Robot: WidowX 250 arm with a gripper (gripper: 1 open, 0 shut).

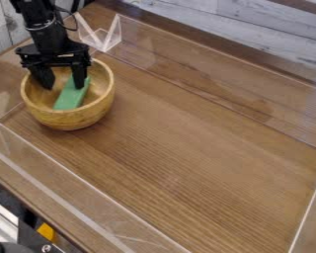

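My black gripper (55,63) hangs over a yellow wooden bowl (68,117) at the upper left of the camera view, open, with its fingers reaching down into the bowl's back part. A green oblong object (71,96) lies inside the bowl, just below and partly between the fingers; whether they touch it cannot be told.
A wide bare wooden table (213,148) fills the middle and right. A clear V-shaped piece stands at the top near the bowl. A dark cable and a small yellow item (46,231) are at the lower left edge.
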